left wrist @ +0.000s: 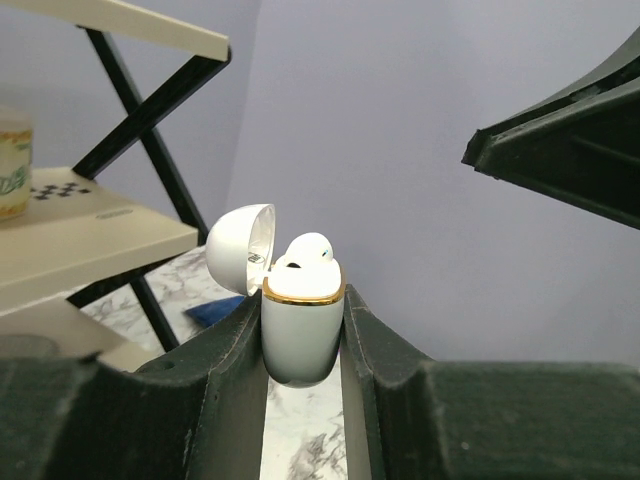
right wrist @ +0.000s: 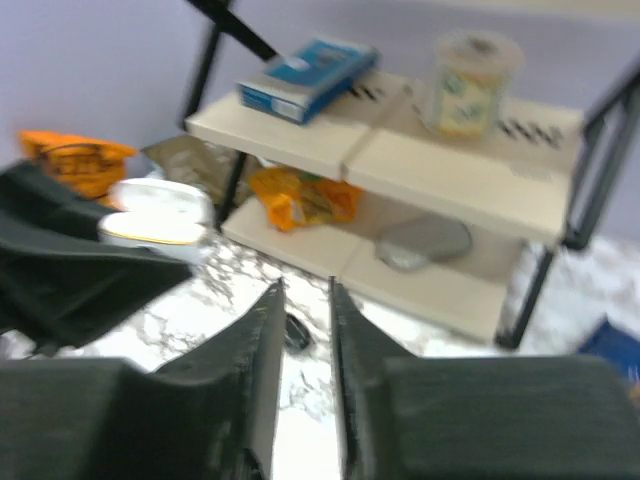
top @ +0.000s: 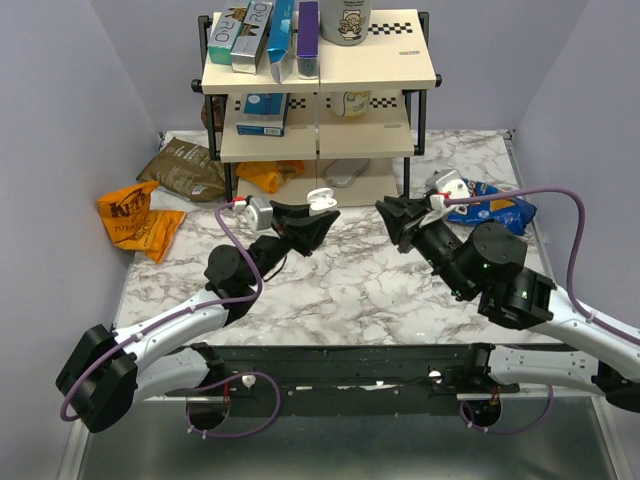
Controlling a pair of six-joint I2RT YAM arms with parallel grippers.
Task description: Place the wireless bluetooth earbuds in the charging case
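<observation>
My left gripper (top: 325,226) is shut on the white charging case (top: 322,201), held up above the table. In the left wrist view the case (left wrist: 300,330) stands upright between the fingers, with its lid (left wrist: 241,248) raised. A white rounded earbud (left wrist: 309,249) shows at the case's opening; how deep it sits I cannot tell. To the right, apart from the case, my right gripper (top: 386,217) hangs in the air. In the right wrist view a narrow gap parts its fingers (right wrist: 346,350), with no earbud visible between them.
Behind the arms stands a shelf (top: 360,185) with boxes and a tin. Snack bags lie at its sides: an orange one (top: 140,222) on the left and a blue one (top: 505,210) on the right. The front of the marble table (top: 330,310) is clear.
</observation>
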